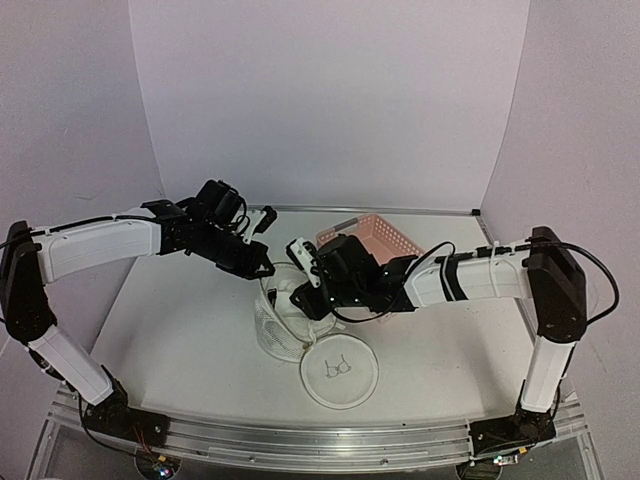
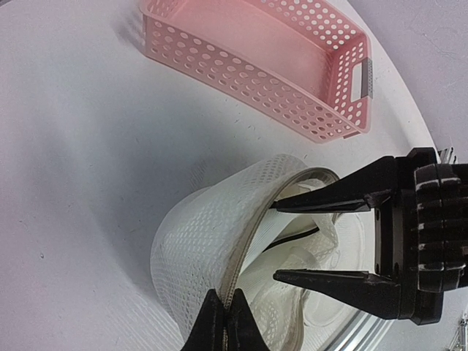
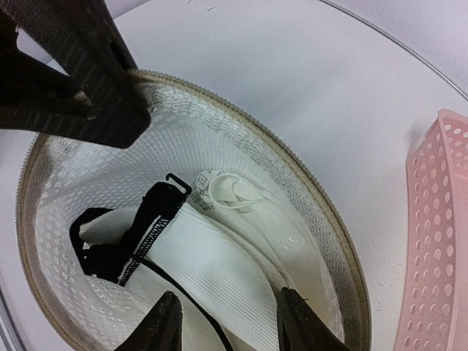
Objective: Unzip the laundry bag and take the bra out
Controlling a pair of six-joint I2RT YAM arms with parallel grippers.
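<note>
The white mesh laundry bag (image 1: pixel 278 333) stands unzipped on the table, its round lid (image 1: pixel 338 371) lying in front of it. My left gripper is shut on the bag's rim at the top. My right gripper is open over the bag's mouth, its fingertips inside the rim. Within the bag, the right wrist view shows the white bra (image 3: pixel 208 257) with black band, hook and a thin black strap, lying below and between the right fingers.
A pink perforated basket (image 2: pixel 248 87) stands behind the bag to the right. The table left of the bag is clear.
</note>
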